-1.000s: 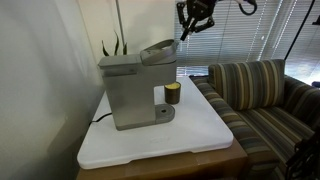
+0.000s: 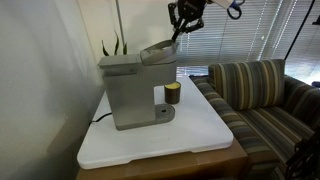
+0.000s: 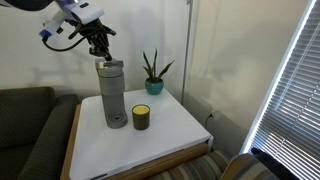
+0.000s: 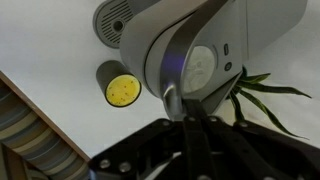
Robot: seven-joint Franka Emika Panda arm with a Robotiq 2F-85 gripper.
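Note:
A grey single-cup coffee maker stands upright on the white table. At its top, the lid part sits at a slant in exterior view 1. In the wrist view, a curved silver handle borders an opening with a round white piece inside. My gripper is shut and points down at the front of the machine's top. Its fingertips are close to the handle's end in the wrist view; whether they touch it I cannot tell. Nothing shows between them.
A dark mug with a yellow inside stands on the table beside the machine's drip tray. A potted plant is behind. The white tabletop is clear in front; a striped sofa lies beyond its edge.
In exterior view 1 my gripper has moved a little left, closer to the coffee maker's top. The machine's body and the mug have stayed put.

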